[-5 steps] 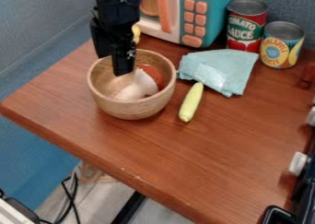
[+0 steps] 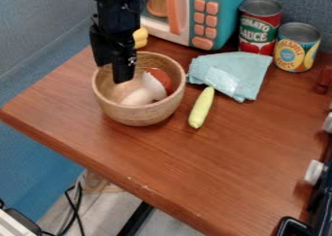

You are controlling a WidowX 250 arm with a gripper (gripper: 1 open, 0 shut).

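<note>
My black gripper (image 2: 123, 63) hangs over the left rim of the wooden bowl (image 2: 174, 102), its fingers reaching down into the bowl's back left. Whether it holds anything is not clear. In the bowl lie a white item (image 2: 146, 89) and a red item (image 2: 161, 79). A yellow corn cob (image 2: 201, 108) lies just right of the bowl on the table. A yellow object (image 2: 139, 38) is partly visible behind the gripper.
A teal toy microwave (image 2: 204, 7), a tomato sauce can (image 2: 259, 26) and a second can (image 2: 297, 49) stand at the back. A light blue cloth (image 2: 231, 75) lies beside them. The table's front is clear.
The gripper has shifted a little within the bowl's left side. The other objects look unchanged.
</note>
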